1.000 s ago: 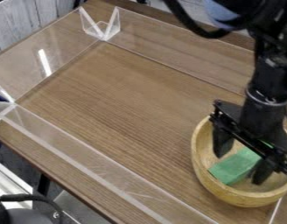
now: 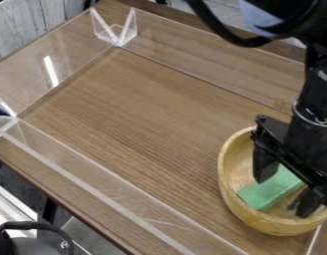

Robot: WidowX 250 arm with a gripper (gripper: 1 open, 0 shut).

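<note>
A tan round bowl (image 2: 239,204) sits at the lower right of the wooden table. Inside it lies a green block (image 2: 266,189). My black gripper (image 2: 286,179) is lowered into the bowl, its fingers apart over and around the green block, open. The arm hides part of the bowl's right side and part of the block.
The wooden table (image 2: 127,115) is bare to the left and behind the bowl. Clear plastic edging runs along its sides, with a clear corner piece (image 2: 113,30) at the back. A black cable lies at the lower left, off the table.
The arm has shifted slightly right since a second ago, and the fingers have moved with it.
</note>
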